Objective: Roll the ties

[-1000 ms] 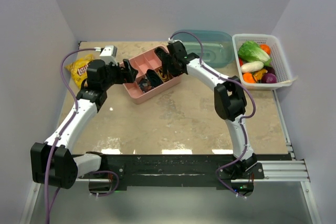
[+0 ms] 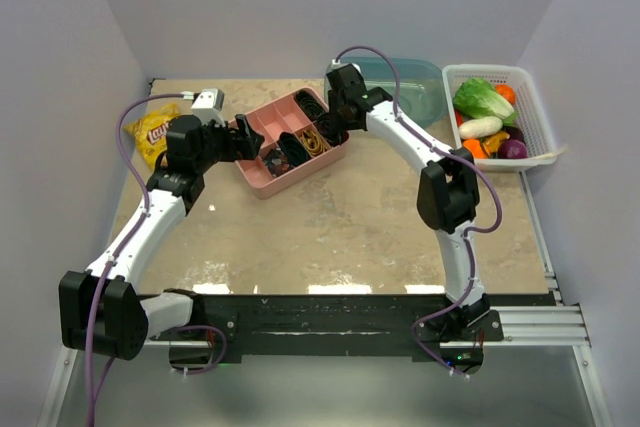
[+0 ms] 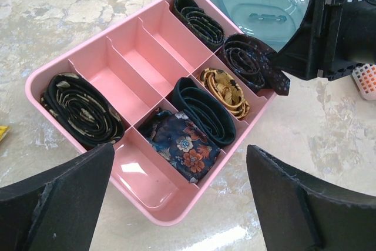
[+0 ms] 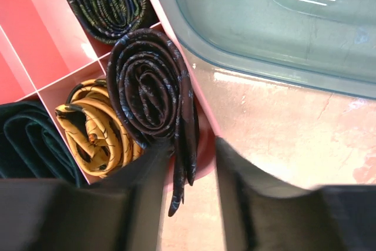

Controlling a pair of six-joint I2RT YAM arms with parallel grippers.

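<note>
A pink divided box point(image 2: 270, 183) holds rolled ties: dark ones point(image 3: 82, 110), a green one point(image 3: 202, 116), a yellow one point(image 4: 94, 127) and a folded floral one point(image 3: 182, 145). At its right corner a dark maroon roll point(image 4: 147, 86) has its tail over the edge, just beyond the fingertips of my right gripper, which are apart; whether they grip anything is unclear. My left gripper stands open above the box's left part, nothing between its fingers.
A clear teal container point(image 2: 410, 87) sits behind the box. A white basket of vegetables point(image 2: 500, 162) is at the right, a yellow bag point(image 2: 150, 132) at the left. The table's front is clear.
My right arm has moved right and slightly back, uncovering more of the box's right corner. The left arm has not moved.
</note>
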